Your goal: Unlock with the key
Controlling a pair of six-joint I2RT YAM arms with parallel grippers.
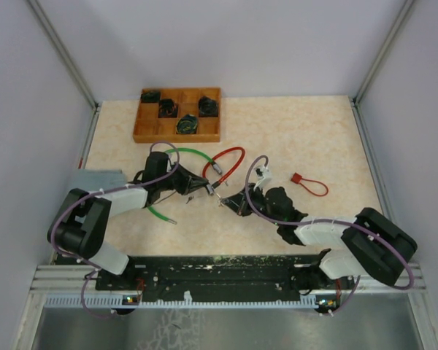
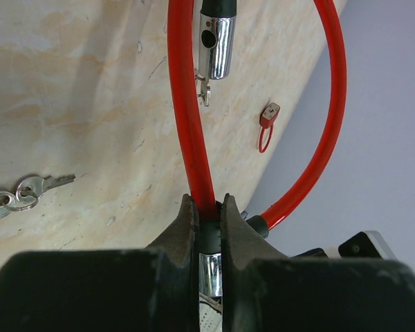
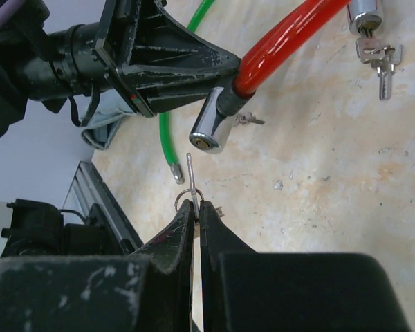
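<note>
A red cable lock [image 1: 237, 160] is held up by my left gripper [image 1: 204, 186], which is shut on its chrome-ended barrel [image 2: 209, 273]. My right gripper is shut on a key [image 3: 190, 173], its blade pointing up just below the keyhole end of the red lock's barrel [image 3: 211, 128]; in the right wrist view a small space shows between tip and barrel, though depth is unclear. Loose keys [image 2: 34, 190] lie on the table by the lock.
A wooden compartment tray [image 1: 139, 131] stands at the back. A green cable lock [image 1: 164, 215] and a small red padlock [image 1: 297, 178] lie on the table. Grey cloth [image 1: 95, 179] is at the left. The back right is clear.
</note>
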